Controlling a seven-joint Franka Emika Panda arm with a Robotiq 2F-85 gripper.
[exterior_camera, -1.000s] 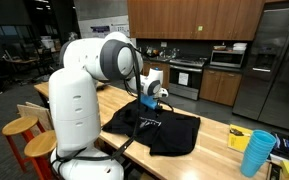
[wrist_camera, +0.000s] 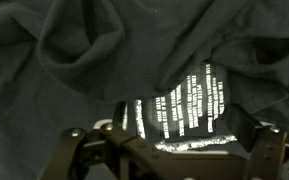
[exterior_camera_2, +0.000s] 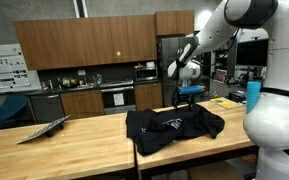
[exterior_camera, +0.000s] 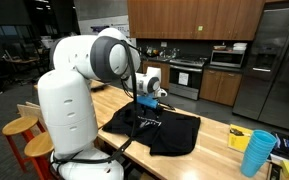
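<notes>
A dark cloth [exterior_camera: 174, 136], which looks like a garment, is spread in uneven folds over the wooden table. White printed lines and a pale strip show on a patch of the cloth [wrist_camera: 189, 108] in the wrist view, framed by loose folds. My gripper is open over that printed patch, its two fingers wide apart at the bottom of the view. No fabric is seen pinched between them. From outside, the gripper [exterior_camera_2: 189, 94] hangs over the raised part of the cloth [exterior_camera_2: 169, 128]; whether the tips touch it I cannot tell.
A stack of blue cups [exterior_camera: 256, 153] stands at the table's right end, near a yellow item [exterior_camera: 240, 137]. Behind the table are kitchen cabinets and appliances. Bare tabletop [exterior_camera_2: 69, 150] lies on the left in the second exterior view, with a dark flat object [exterior_camera_2: 46, 129] at its edge.
</notes>
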